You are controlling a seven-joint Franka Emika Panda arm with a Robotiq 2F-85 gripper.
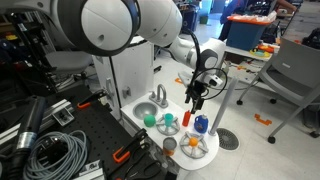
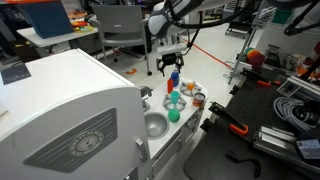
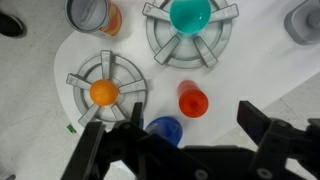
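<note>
My gripper (image 1: 196,101) hangs above the far end of a white toy-kitchen counter (image 1: 150,127). In the wrist view its dark fingers are spread wide apart, with nothing held between them. Below that gap stands a red bottle-like piece (image 3: 193,103), seen from above. A blue round piece (image 3: 165,129) sits close by, partly covered by the left finger. On one grey burner rests an orange ball (image 3: 104,92). A teal cup (image 3: 190,14) sits on the other burner. At the top left is a metal can (image 3: 93,15) with orange on its side.
A green round piece (image 1: 152,115) lies near the sink (image 2: 156,124) and its faucet (image 1: 161,94). The white cabinet (image 1: 122,72) rises behind. A pole (image 1: 229,96) stands right of the counter. Black clamps (image 1: 130,149) and coiled cable (image 1: 61,157) occupy the near side.
</note>
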